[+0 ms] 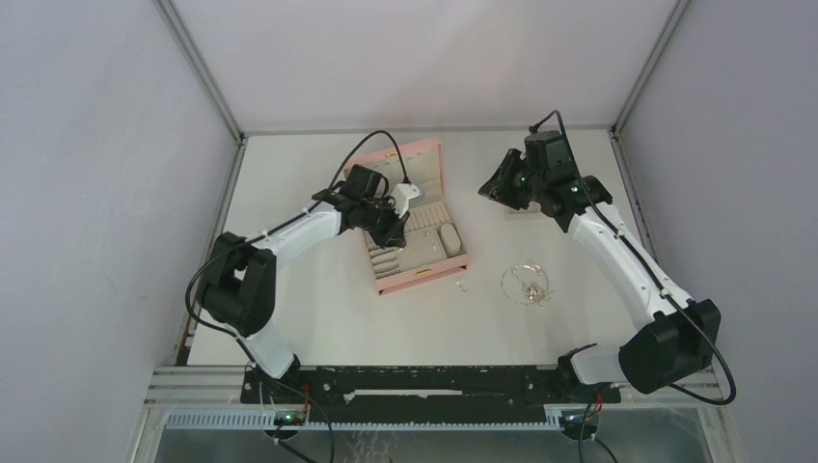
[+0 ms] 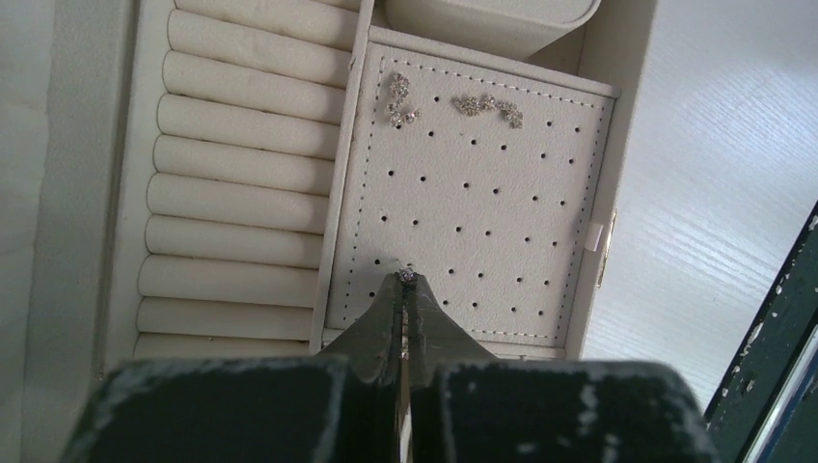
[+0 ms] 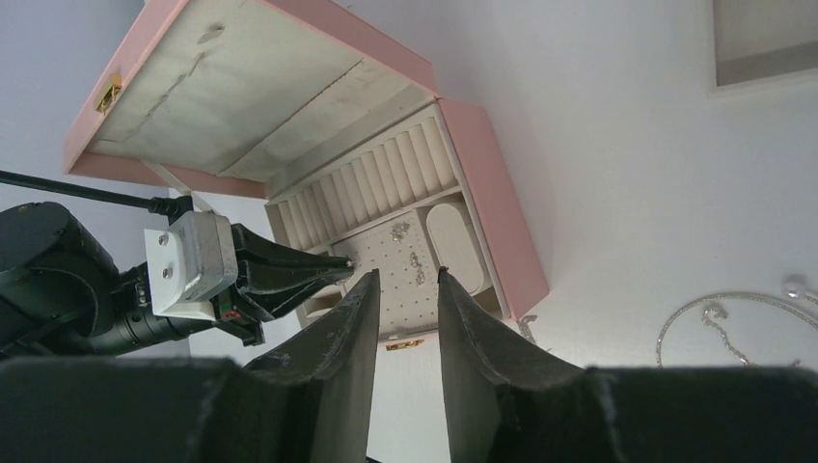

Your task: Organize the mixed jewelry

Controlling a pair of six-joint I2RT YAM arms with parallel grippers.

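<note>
The open pink jewelry box stands left of centre, with ring rolls beside a perforated cream panel. Two sparkly earrings lie near one end of that panel. My left gripper is low over the panel's opposite end, shut, with a small sparkly earring showing at its fingertips. Whether that earring touches the panel, I cannot tell. To the right of the box, over bare table, my right gripper is part open and has nothing between its fingers.
A thin earring lies on the table just off the box's front right corner. Further right are a looped necklace and tangled chains. A pale tray sits partly under the right arm. The front table is clear.
</note>
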